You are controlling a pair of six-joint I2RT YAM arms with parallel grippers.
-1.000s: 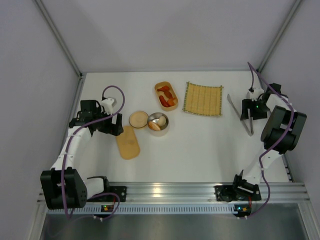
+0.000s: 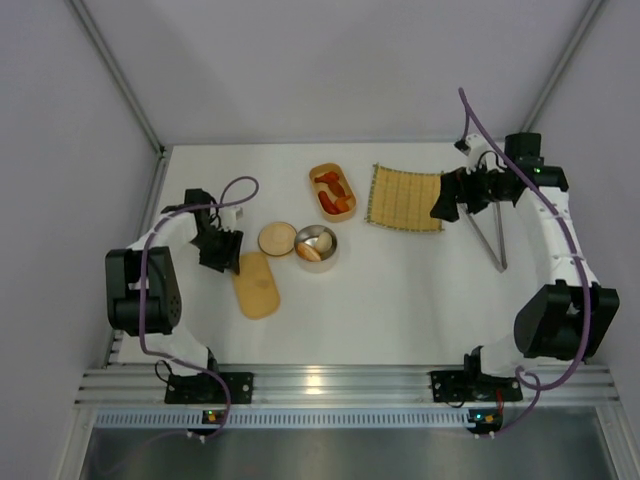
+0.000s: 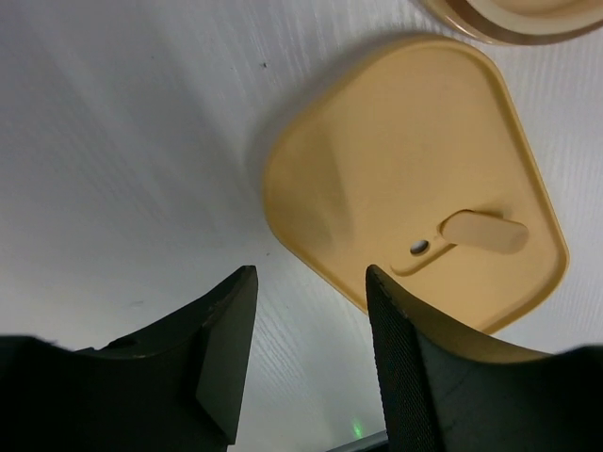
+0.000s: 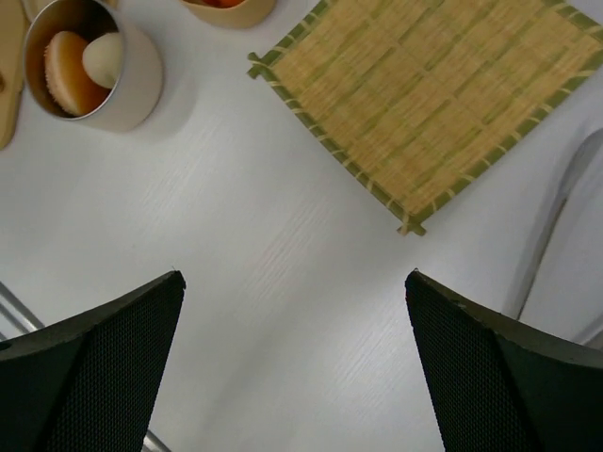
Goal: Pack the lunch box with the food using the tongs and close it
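Note:
The tan rectangular lid [image 2: 257,290] lies flat at the left, its raised tab [image 3: 485,232] showing in the left wrist view. My left gripper [image 2: 238,254] hovers at the lid's far left edge, its fingers part open with nothing held between them. Right of the lid stands the round metal-lined pot [image 2: 317,265] holding a bun-like piece and a pale ball; the round lid [image 2: 276,238] is beside it. An oblong box [image 2: 347,213] of red and orange food sits farther back. Close to the right edge of the woven mat [image 2: 404,198], my right gripper is wide open and empty.
Two long thin utensils [image 2: 483,240] lie right of the mat, partly under the right arm. The table's front middle [image 2: 390,305] is bare. A metal rail [image 2: 340,378] borders the front edge.
My right gripper has moved left from the utensils to the mat's right edge. The left gripper has narrowed its fingers and shifted slightly, staying by the rectangular lid. The food containers have not moved.

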